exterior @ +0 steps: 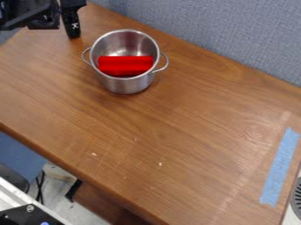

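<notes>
A steel pot (126, 85) with two wire handles stands on the wooden table near the back left. A red cylindrical object (125, 64) lies inside it. My black gripper (70, 28) is at the top left edge of the view, left of and behind the pot, apart from it. Its upper part is cut off by the frame, and I cannot tell whether it is open or shut.
The wooden table (177, 149) is clear to the right and in front of the pot. A strip of blue tape (279, 167) lies at the right edge. A grey padded wall runs along the back.
</notes>
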